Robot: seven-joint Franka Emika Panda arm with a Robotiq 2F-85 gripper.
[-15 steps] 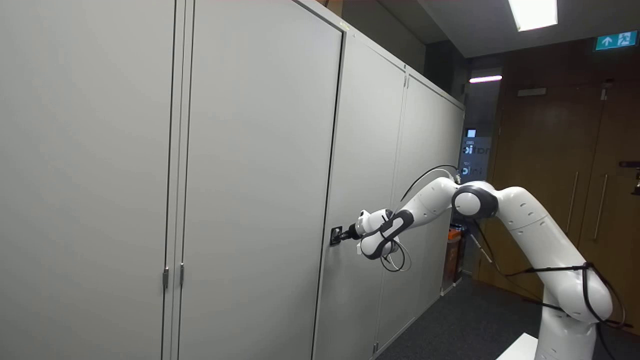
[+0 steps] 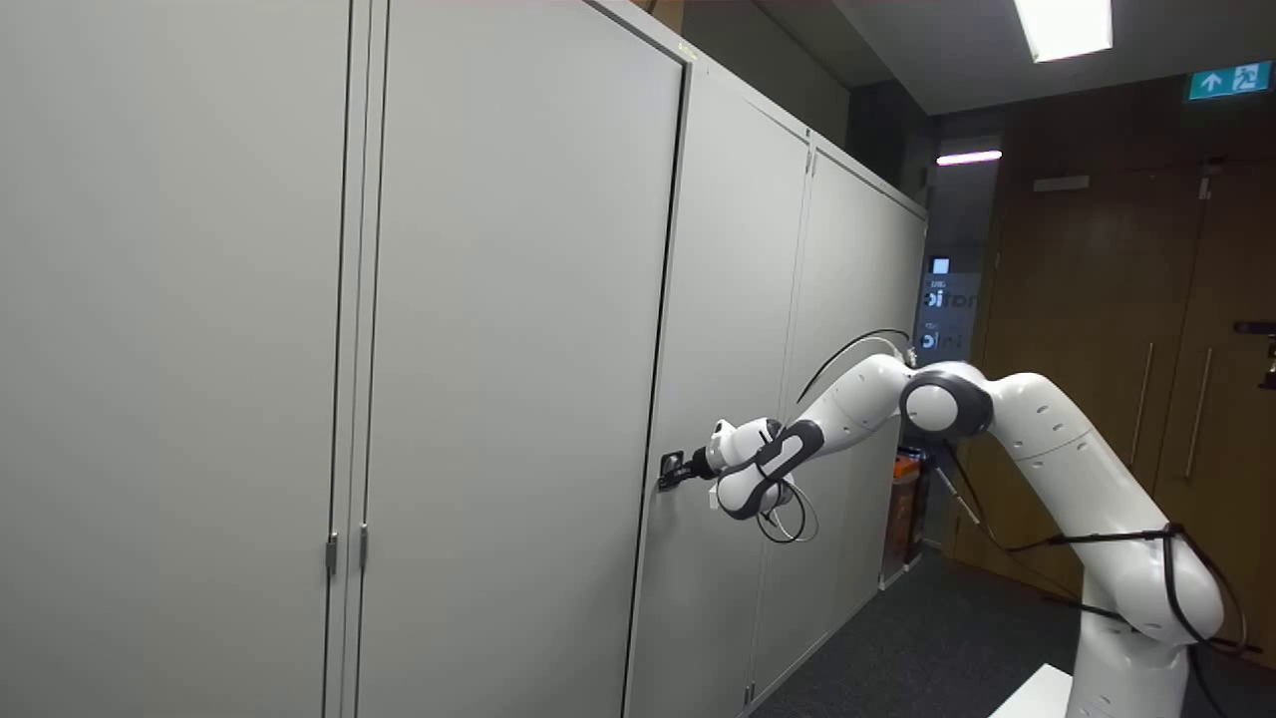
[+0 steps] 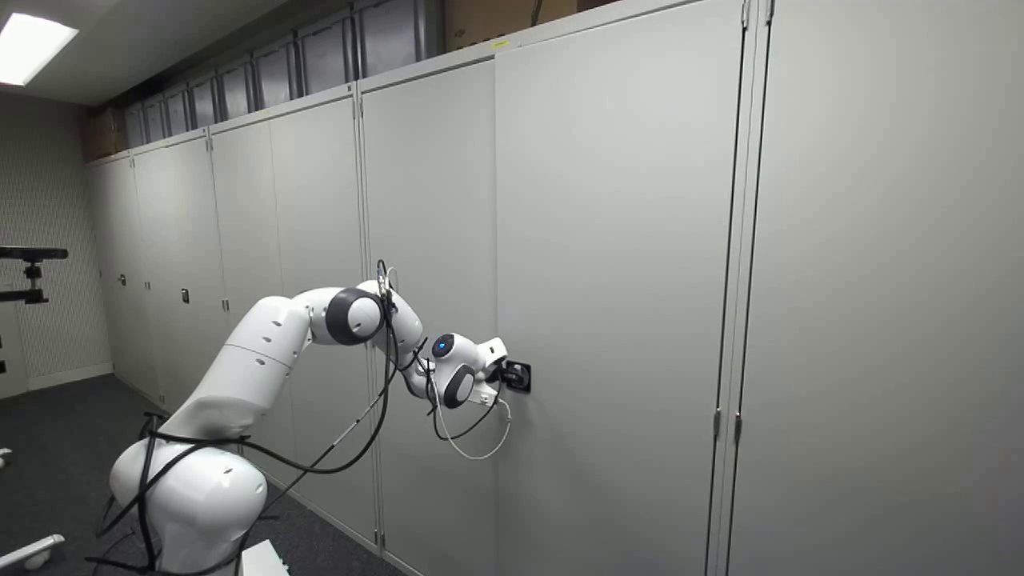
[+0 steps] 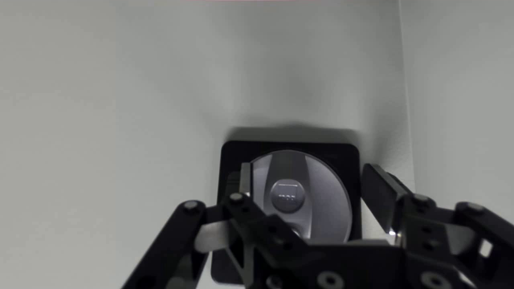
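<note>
A black square handle plate (image 4: 349, 153) with a round silver recessed latch (image 4: 330, 192) is set in a grey cabinet door (image 4: 120, 120). My gripper stands right at the plate, its fingers well apart. In the wrist view the left finger (image 4: 246, 177) overlaps the plate's left part, while the right finger (image 4: 380, 192) lies just past its right edge. Nothing is seen pinched between them. The fingers and gripper body cover the lower part of the latch. Whether the fingertips touch the plate cannot be told.
The door stands closed, flush with the neighbouring door (image 2: 514, 359) along a vertical seam. Other closed cabinet doors (image 3: 883, 288) line the wall. Loose cables (image 3: 470, 457) hang below the wrist. Open floor (image 2: 885, 664) lies in front of the cabinets.
In exterior view 1 the gripper's fingers look slightly more spread across the handle plate than a second ago. The arm has hardly moved, and the door looks the same.
</note>
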